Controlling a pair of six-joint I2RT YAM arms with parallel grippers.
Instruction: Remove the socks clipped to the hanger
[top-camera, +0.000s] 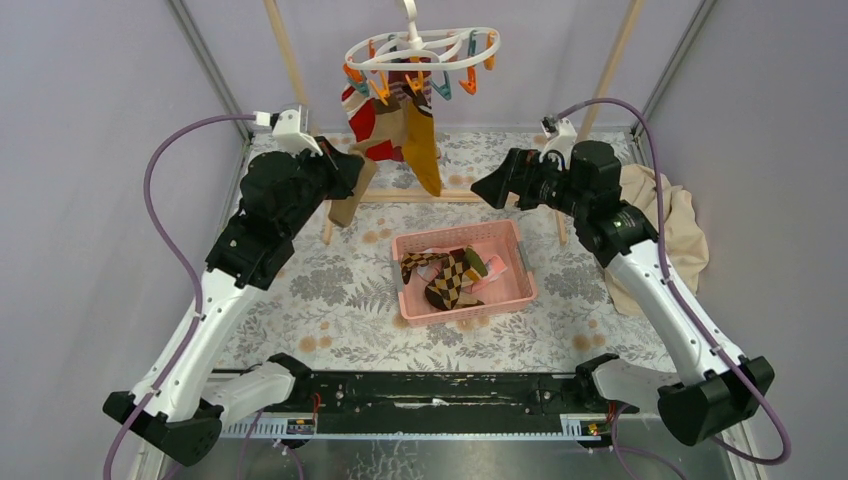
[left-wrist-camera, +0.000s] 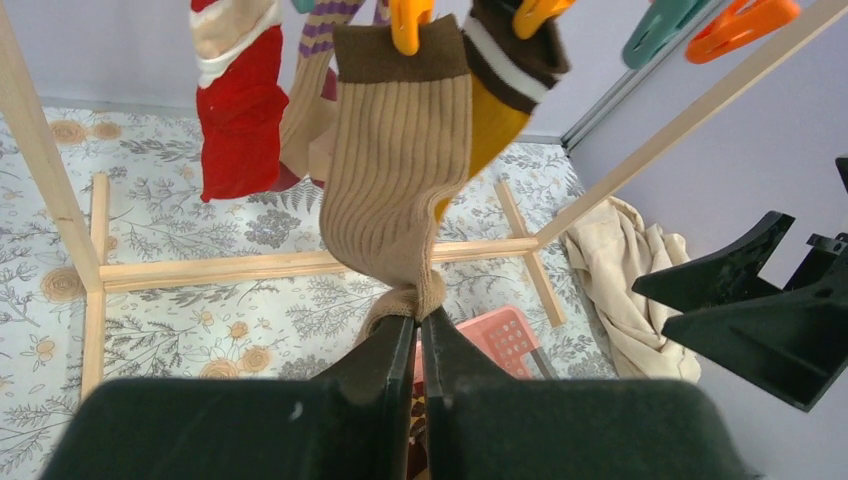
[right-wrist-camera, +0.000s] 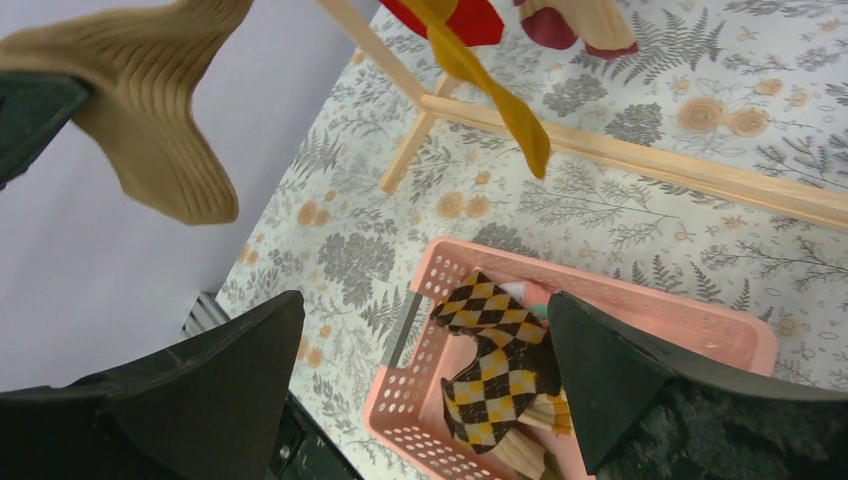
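Note:
A white oval hanger (top-camera: 432, 62) with coloured clips holds several socks: red-and-white (left-wrist-camera: 240, 135), striped and mustard (top-camera: 422, 150). A ribbed tan sock (left-wrist-camera: 390, 160) is still under an orange clip (left-wrist-camera: 409, 22) at its cuff, while my left gripper is shut on its lower part, pulling it leftward. My right gripper stands open with nothing between its fingers, right of the hanging socks and above the basket.
A pink basket (top-camera: 515, 295) below holds checkered socks (top-camera: 449, 280) and other items. A wooden frame (top-camera: 470, 198) stands on the floral mat, with beige cloth (top-camera: 680, 240) at the right.

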